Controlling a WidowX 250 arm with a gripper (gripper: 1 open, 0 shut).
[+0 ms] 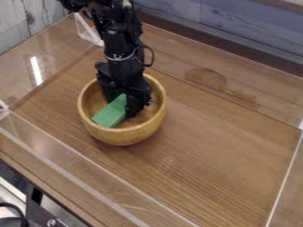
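A round tan wooden bowl [120,134] stands on the wooden table, left of centre. Inside it lies a green block [109,113]. My black gripper [119,99] reaches down from the top into the bowl, just above and behind the block. The dark arm and fingers hide the back of the bowl's inside; whether the fingertips touch or hold the green block is hard to tell.
The table [219,155] is clear to the right and in front. A pale wall [236,27] runs along the back. At the top left is a small clear object [90,28], and dark cables show at the lower left corner.
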